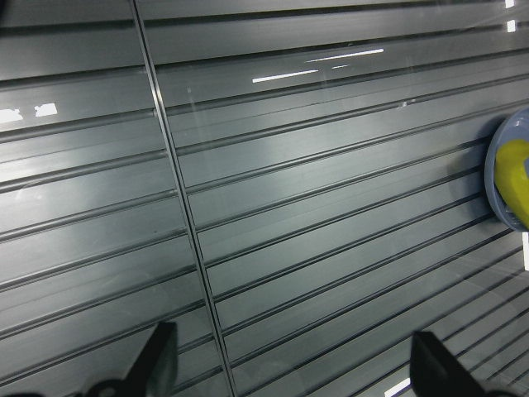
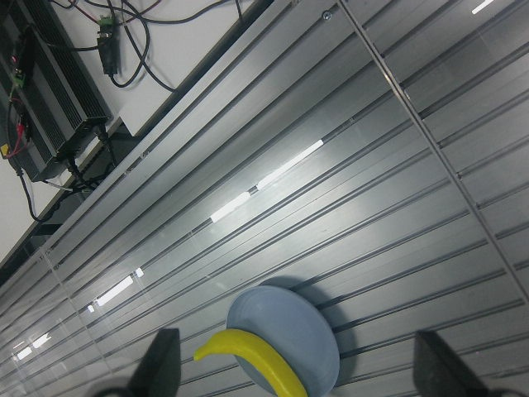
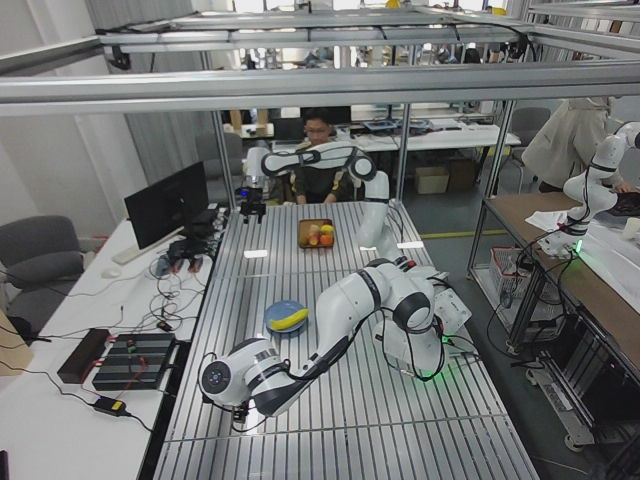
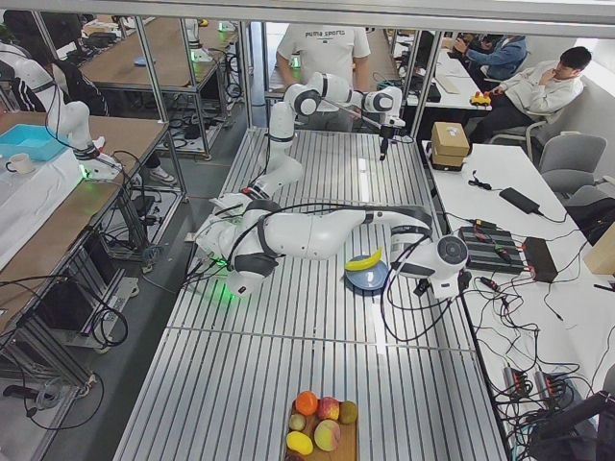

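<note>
A yellow banana [image 4: 363, 260] lies in a blue plate [image 3: 283, 307] on the slatted metal table. My left gripper [image 3: 240, 415], low at the near left in the camera left view, is apart from the plate; its fingers stand wide and empty in the left wrist view. My right gripper [image 3: 253, 208] is raised at the far left of that view, also open with nothing between its fingers. The right wrist view shows the banana [image 2: 263, 364] across the plate's edge.
A wooden tray of fruit [image 3: 303, 232] sits at the far end. A side desk [image 4: 509, 202] holds black electronic boxes [image 3: 130, 362] and cables beside the table's edge. The table between plate and tray is clear.
</note>
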